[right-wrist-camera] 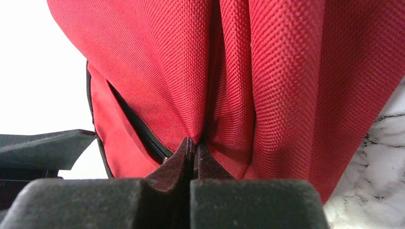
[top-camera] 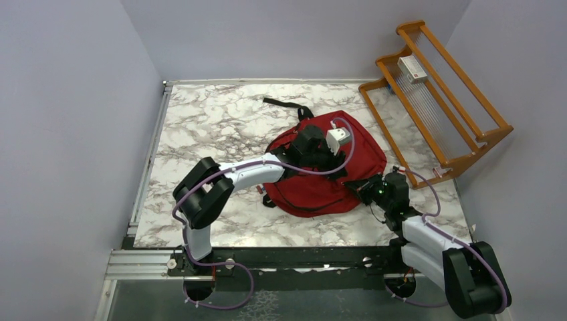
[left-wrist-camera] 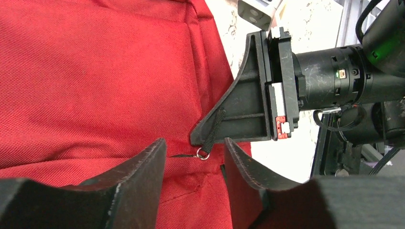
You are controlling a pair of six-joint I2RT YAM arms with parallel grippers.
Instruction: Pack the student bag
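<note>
The red bag (top-camera: 314, 200) lies flat on the marble table beneath both arms. My left gripper stands part open over the bag, around a zipper pull (left-wrist-camera: 210, 131) with a cord and metal ring; I cannot see it held. My right gripper (top-camera: 348, 184) is shut at a fold of the bag's right side; in its own view its tips meet against the red fabric beside a zipper (right-wrist-camera: 143, 132), with nothing clearly between them. In the left wrist view the right gripper's black body sits just behind the pull.
A wooden rack (top-camera: 434, 93) holding a white box (top-camera: 412, 69) stands at the back right, close to the bag. A black strap (top-camera: 281, 103) trails behind the bag. The table's left part is clear.
</note>
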